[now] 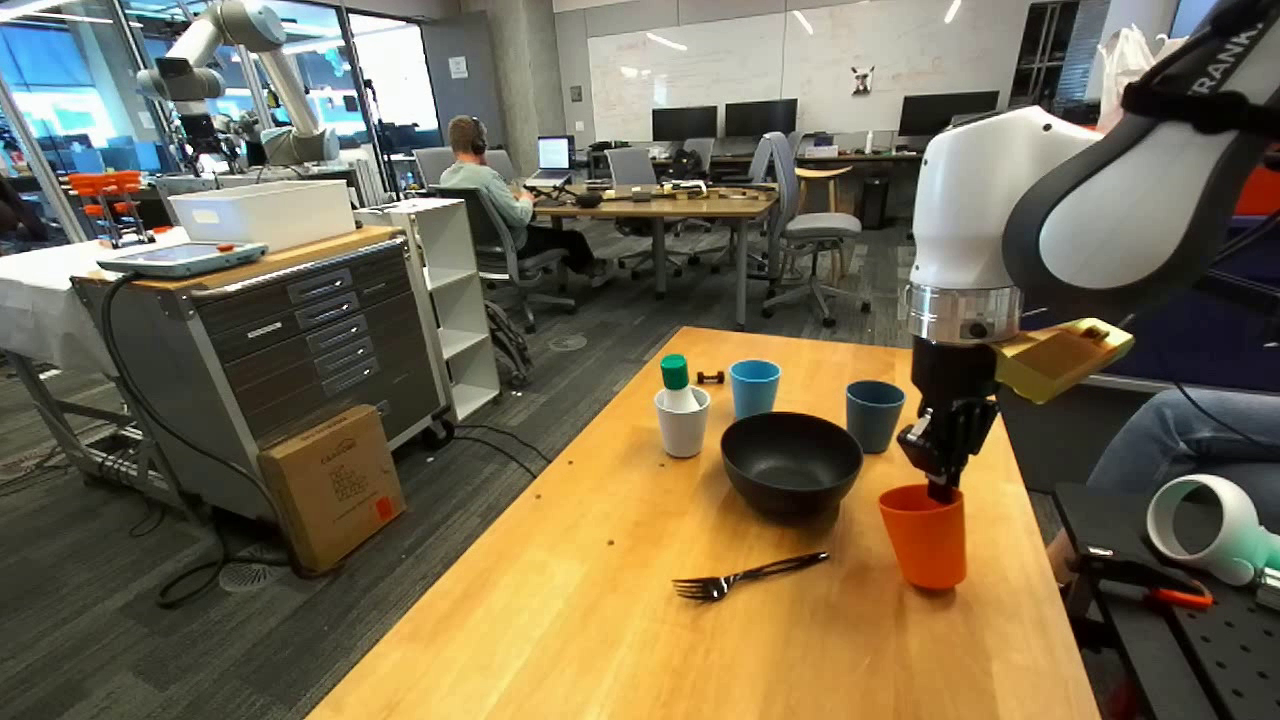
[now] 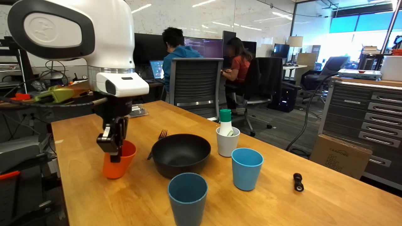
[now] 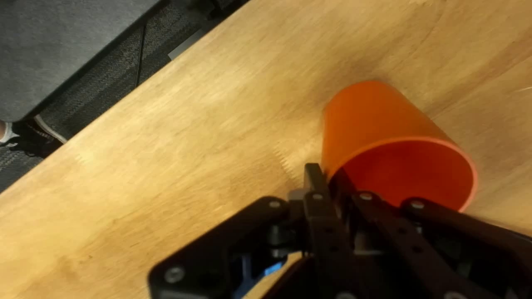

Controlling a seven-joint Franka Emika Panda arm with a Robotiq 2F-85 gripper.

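My gripper is shut on the near wall of an orange cup [image 1: 926, 542], one finger inside the cup and the other outside. In the second exterior view the orange cup [image 2: 114, 167] leans a little, close to the table's edge; whether its base fully rests on the wood I cannot tell. Its inside looks empty in the wrist view, where the orange cup [image 3: 374, 117] opens toward the lower right. A black bowl [image 1: 792, 462] stands beside it on the table, with a black fork [image 1: 746, 576] lying in front.
Behind the bowl are a dark blue cup [image 1: 875, 416], a light blue cup [image 1: 755, 389] and a white cup [image 1: 683, 426] holding a green-capped bottle [image 1: 675, 373]. A small black dumbbell-shaped piece [image 2: 298, 182] lies apart. The table's front left is clear.
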